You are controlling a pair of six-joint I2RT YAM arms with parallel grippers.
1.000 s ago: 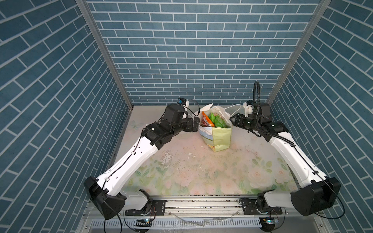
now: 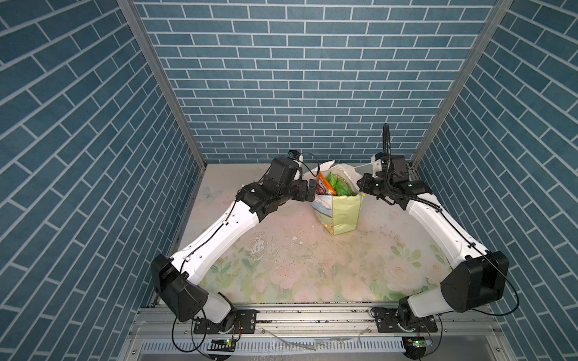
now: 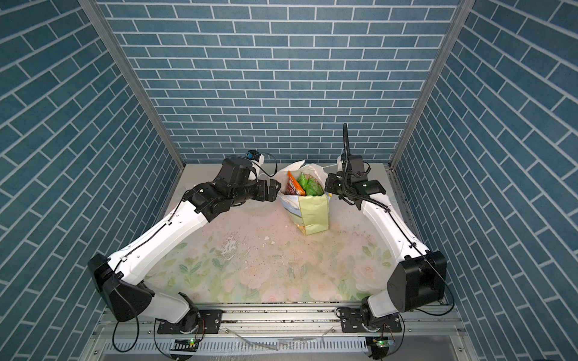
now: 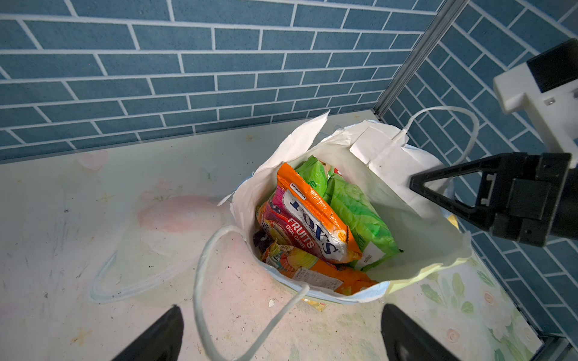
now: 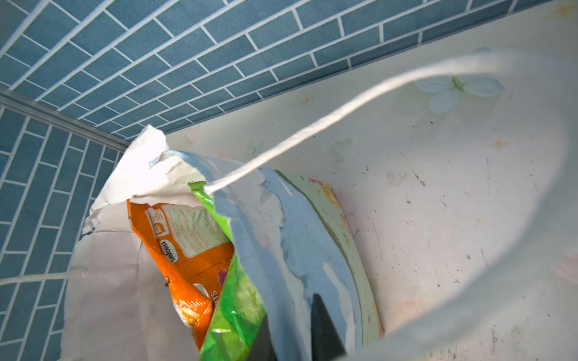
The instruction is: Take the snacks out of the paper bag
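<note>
An upright paper bag (image 2: pixel 343 213) stands mid-table, packed with orange snack packets (image 4: pixel 313 207) and green packets (image 4: pixel 355 222). My left gripper is open at the bag's left side, with a white handle loop in front of it. My right gripper is at the bag's right rim; in the right wrist view its dark fingertips (image 5: pixel 322 325) show either side of the bag's wall, and whether they pinch it I cannot tell.
Tiled walls (image 2: pixel 289 72) enclose the table (image 2: pixel 289 270) at the back and sides. The table's front and left areas are clear.
Both arms have moved inward toward the bag, the right gripper leftward to its rim and the left gripper rightward. The bag has shifted slightly right.
</note>
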